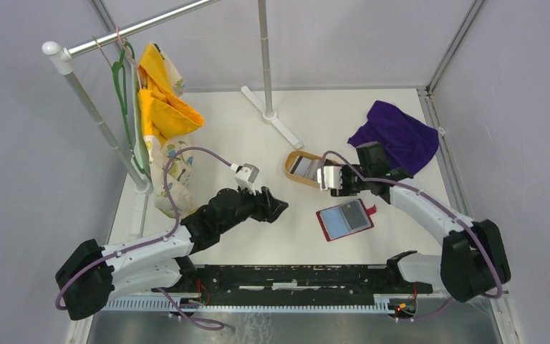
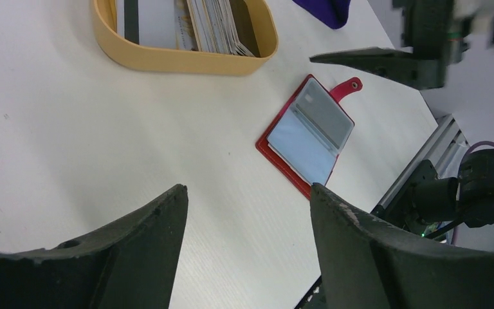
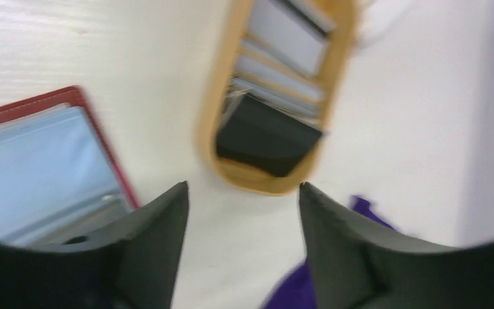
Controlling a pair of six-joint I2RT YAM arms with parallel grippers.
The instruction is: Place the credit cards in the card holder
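The card holder (image 1: 345, 220) lies on the table with its red cover and blue-grey pockets, also seen in the left wrist view (image 2: 302, 141). Cards stand in a wooden tray (image 2: 180, 58) behind it, with a black card (image 3: 264, 135) at one end. My left gripper is open over bare table, left of the holder, with nothing between its fingers. My right gripper is open above the tray's near end, nothing between its fingers. Its view is blurred.
A purple cloth (image 1: 394, 136) lies at the back right. A clothes rack with hanging garments (image 1: 165, 107) stands on the left, its foot (image 1: 286, 132) behind the tray. The table's middle front is clear.
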